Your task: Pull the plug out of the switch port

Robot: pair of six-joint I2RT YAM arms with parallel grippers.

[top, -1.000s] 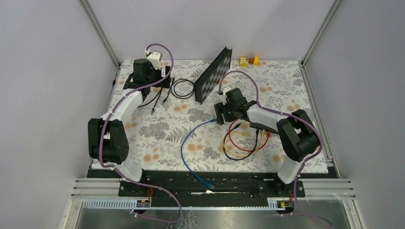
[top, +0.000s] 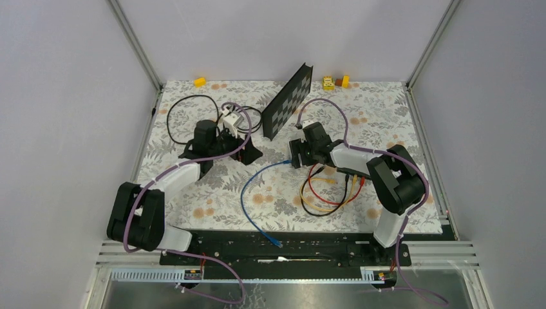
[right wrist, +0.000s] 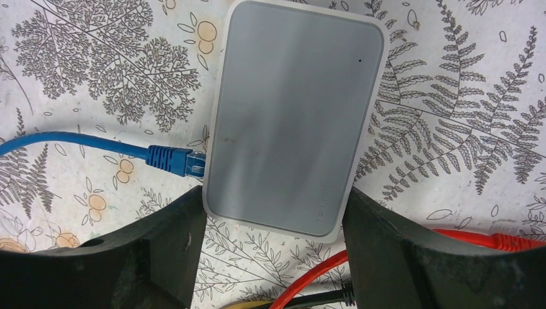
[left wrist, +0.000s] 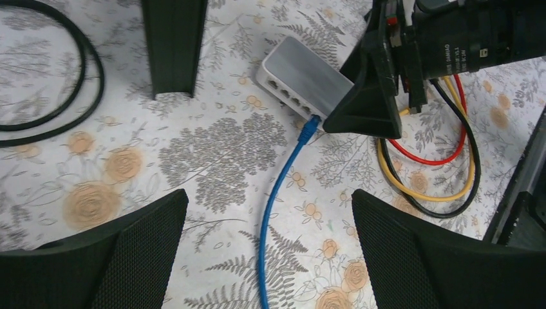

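The grey network switch lies on the patterned mat, with the blue cable's plug at a port on its side; in the left wrist view this plug (left wrist: 310, 129) sits at the near end of the port row. My right gripper (top: 297, 153) is over the switch, its dark fingers either side of the switch's lower part in the right wrist view; whether they grip it I cannot tell. My left gripper (top: 244, 149) hangs open left of the switch, nothing between its fingers.
A checkered board (top: 287, 102) stands behind. Black cables (top: 181, 102) lie back left; red, yellow and black cables (left wrist: 444, 161) lie below the switch. Yellow blocks (top: 328, 83) sit at the back. The mat's front middle holds mostly the blue cable.
My left arm has moved from the back left forward and rightward, closer to the switch. The right gripper has barely moved.
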